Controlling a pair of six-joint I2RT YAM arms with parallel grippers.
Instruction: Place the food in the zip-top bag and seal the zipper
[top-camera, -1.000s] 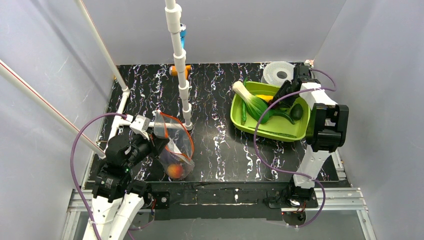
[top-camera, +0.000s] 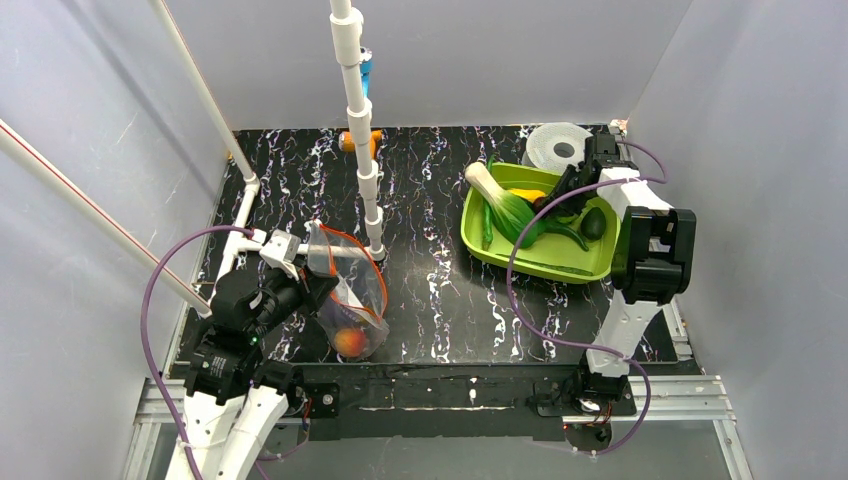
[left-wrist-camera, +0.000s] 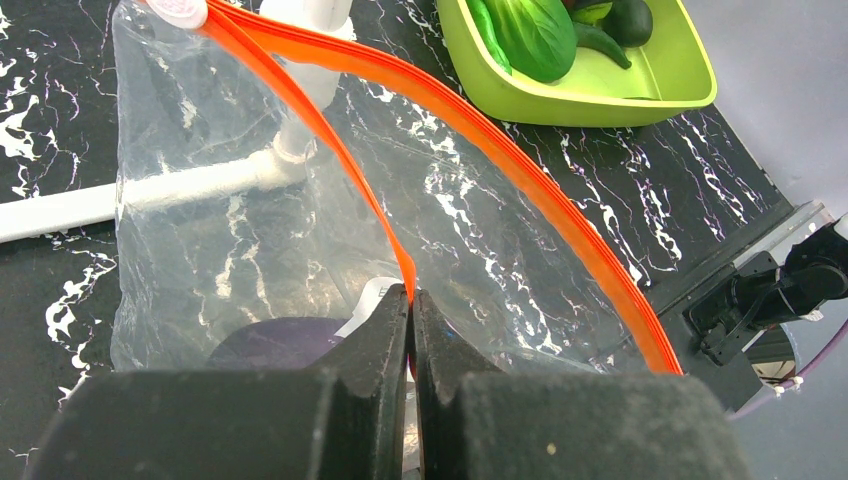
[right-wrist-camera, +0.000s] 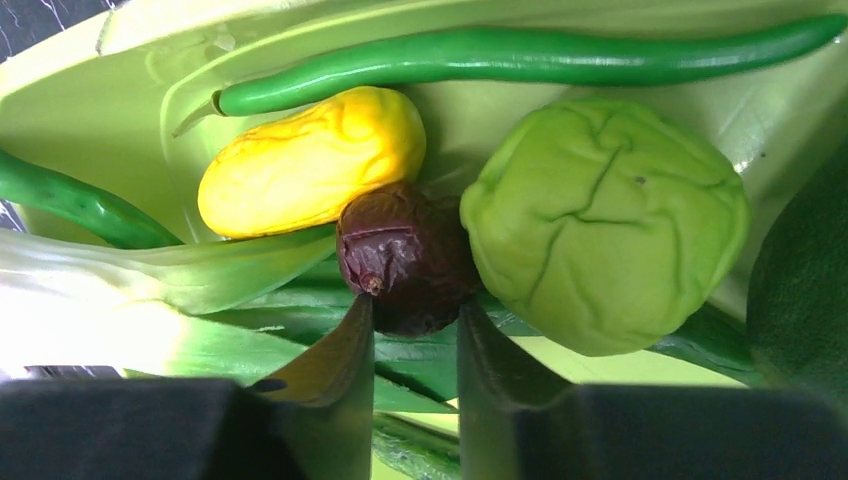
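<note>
The clear zip top bag (top-camera: 338, 318) hangs with its orange-edged mouth spread wide, and a peach-coloured round food (top-camera: 350, 342) lies at its bottom. My left gripper is shut on the near orange zipper edge (left-wrist-camera: 352, 170). Over the green basket (top-camera: 480, 252), my right gripper stands part open, its fingertips at either side of a dark purple round food (right-wrist-camera: 405, 250); firm contact cannot be told. A yellow food (right-wrist-camera: 315, 160) and a light green round one (right-wrist-camera: 610, 225) lie close beside it.
The basket also holds a leafy green vegetable (top-camera: 512, 215), green peppers and an avocado-like food (top-camera: 593, 223). White pipes (top-camera: 367, 170) stand beside the bag. A white roll (top-camera: 558, 140) sits behind the basket. Table between bag and basket is clear.
The right gripper's fingers have shifted slightly over the basket. My left gripper, the bag and the food inside it look unmoved.
</note>
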